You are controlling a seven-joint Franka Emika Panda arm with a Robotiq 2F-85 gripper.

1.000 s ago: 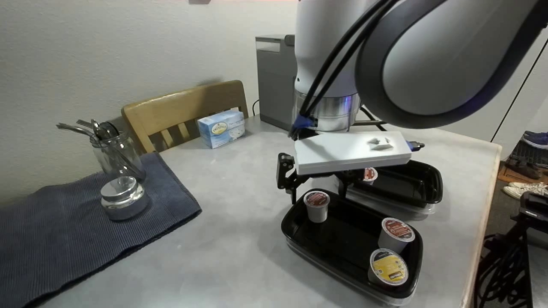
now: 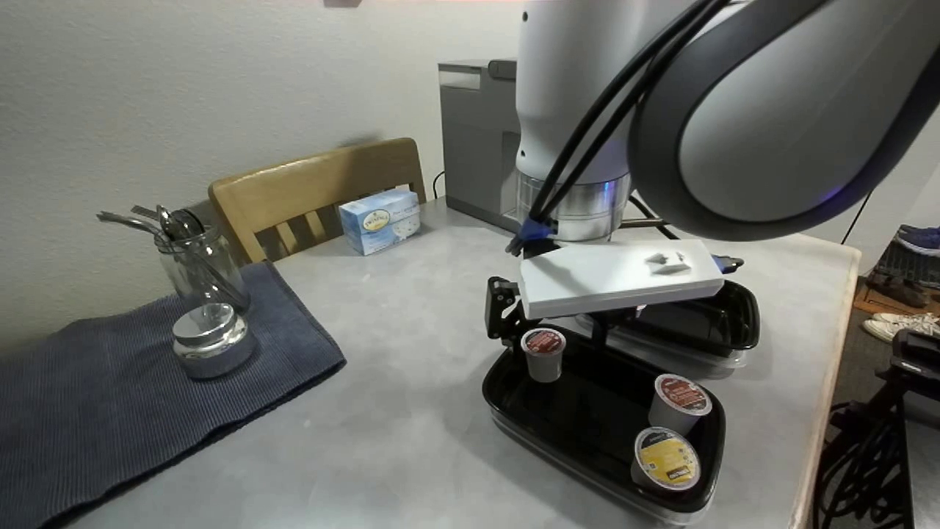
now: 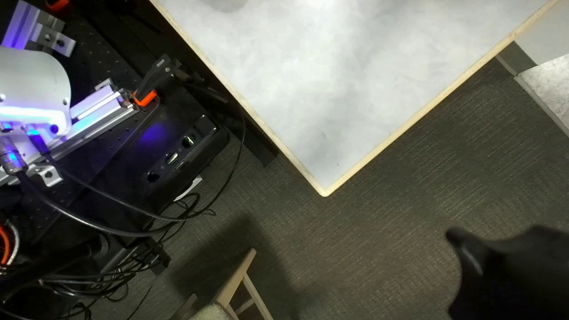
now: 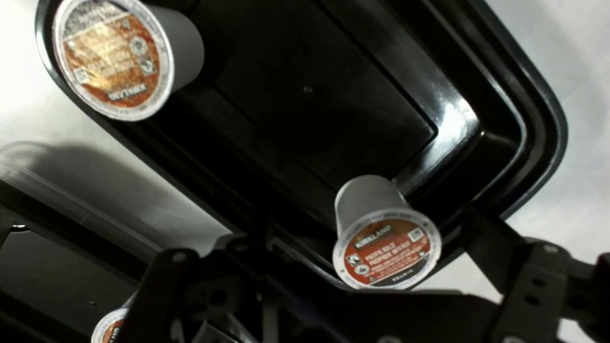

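In exterior view 1 a black tray (image 2: 599, 407) holds a red-lidded pod (image 2: 543, 353) at its far left corner, another red-lidded pod (image 2: 679, 401) at the right and a yellow-lidded pod (image 2: 667, 462) at the near end. Over the far left corner my gripper (image 2: 555, 339) stands open. The wrist view shows the corner pod (image 4: 380, 240) in the space between my spread fingers, not gripped. Up and to the left there is another pod (image 4: 114, 63) inside the same tray. A further pod (image 4: 109, 326), partly hidden by a finger, is in the second tray.
Behind the gripper sits a second black tray (image 2: 705, 317), close to the first. A blue box (image 2: 380, 222), a glass jar of cutlery (image 2: 203, 269) and a lidded small jar (image 2: 211, 342) on a blue cloth (image 2: 132, 397) are farther left. Bare table lies between cloth and trays.
My gripper has moved lower and slightly right and nearer in exterior view 1, down around the corner pod. It now mostly hides the second tray's pod. The pods in the near tray have not moved.
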